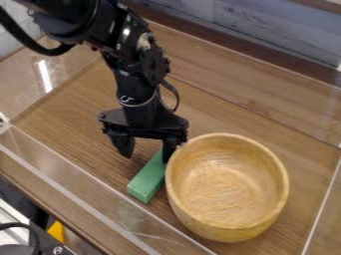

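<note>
My black gripper hangs open and pointed down over the wooden table, just left of a tan bowl. A green rectangular block lies on the table below the gripper, along the bowl's left side; its upper end reaches under the right finger, and whether they touch I cannot tell.
The bare table is clear behind and to the left of the arm. A pale wall stands at the back. A cable and a small yellow item are at the lower left, past the table's edge.
</note>
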